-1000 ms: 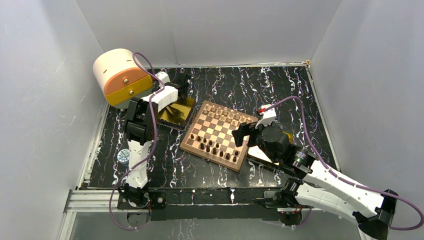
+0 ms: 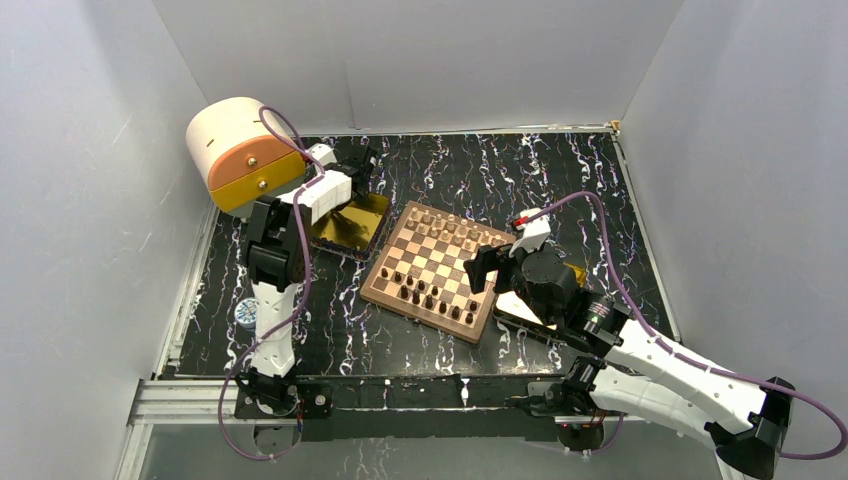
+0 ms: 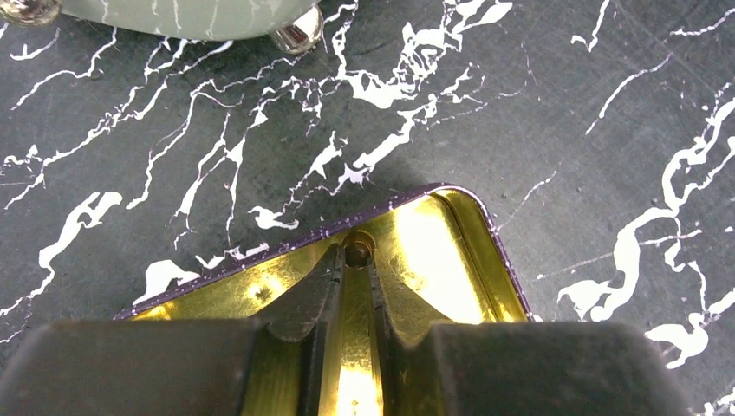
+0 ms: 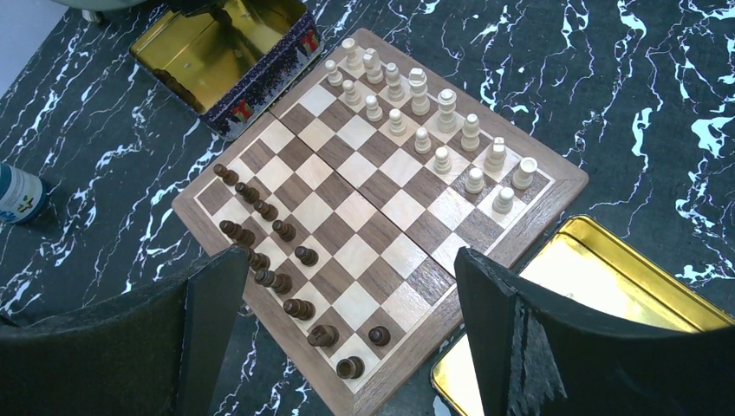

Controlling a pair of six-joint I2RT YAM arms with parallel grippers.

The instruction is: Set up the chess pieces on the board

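The wooden chessboard (image 4: 360, 208) lies flat, with white pieces (image 4: 419, 91) in two rows along its far side. Along the near side stand dark pieces (image 4: 299, 309), with a gap in their front row. In the left wrist view, a small dark piece (image 3: 358, 251) sits by the wall of a gold-lined tin (image 3: 442, 251). My left gripper is down in that tin, its narrowly parted fingertips on either side of the piece; whether they grip it is unclear. Over the board's right side hangs my right gripper (image 2: 478, 272), open and empty.
A gold tray (image 4: 598, 269) lies beside the board's right edge. Behind the left tin stands a rounded drawer box (image 2: 245, 155). A small round jar (image 4: 19, 192) is at the left. Bare marble stretches behind the board.
The left arm has shifted very slightly to the left over the tin. My right arm and the pieces on the board look unmoved.
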